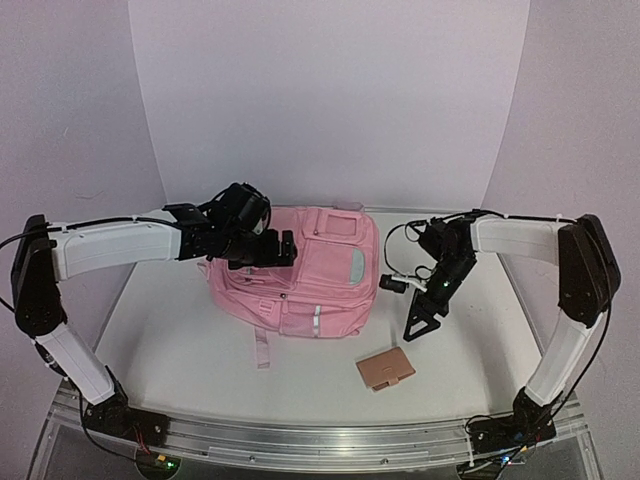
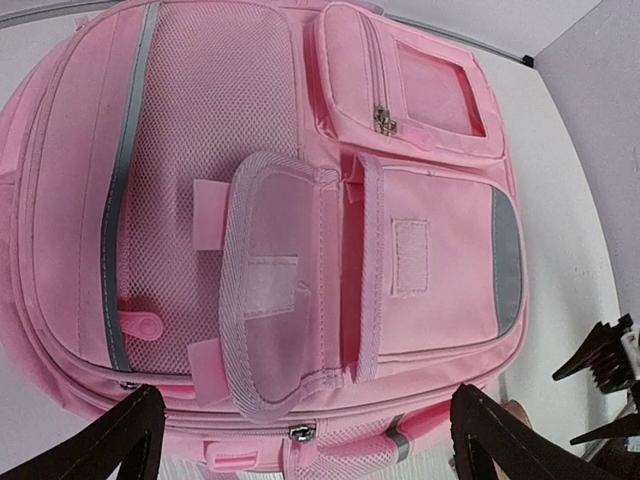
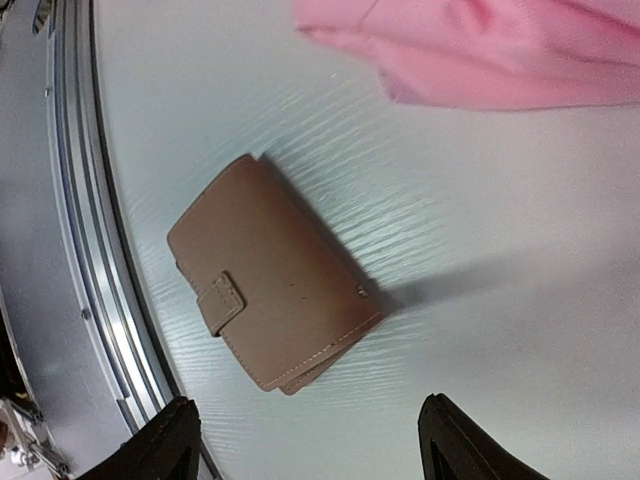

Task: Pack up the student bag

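The pink backpack (image 1: 330, 265) lies flat on the table with a mesh-edged front pocket (image 2: 270, 290) gaping in the left wrist view. Over its left part hovers my left gripper (image 1: 268, 250), its fingers wide apart and nothing between the fingers. A brown wallet (image 3: 270, 275) with a strap clasp rests closed on the table in front of the bag. My right gripper is open and empty, above the table beside the wallet's right, not touching it.
A metal rail (image 1: 320, 455) runs along the table's front edge. Grey walls (image 1: 570, 100) close in the sides and back. Bare white table (image 1: 200, 370) lies left of the wallet and at the right. A strap hangs forward from the bag.
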